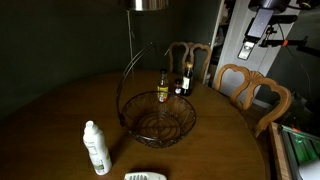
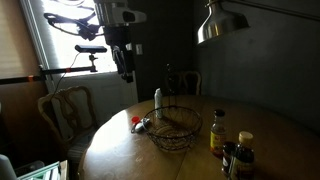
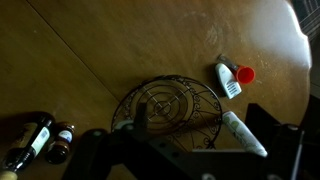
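Observation:
High over the table's edge, my gripper (image 2: 126, 65) hangs clear of everything below. The wrist view shows its dark fingers (image 3: 140, 117) spread wide, and nothing shows between them. An empty black wire basket (image 1: 160, 120) with a tall handle stands mid-table. On one side of it are a white bottle (image 1: 97, 148), upright, and a white brush-like tool (image 3: 228, 80) lying beside a red cup-like item (image 3: 245, 74). Across the basket stand a yellow-labelled bottle (image 2: 217, 132), a small dark jar (image 3: 60, 143) and a dark bottle (image 2: 243, 157).
A metal lamp (image 2: 221, 22) hangs low over the table. Wooden chairs (image 1: 255, 92) surround its edge. Bare wooden tabletop (image 1: 218, 140) lies between the basket and the arm's side, and the basket handle rises well above the other things.

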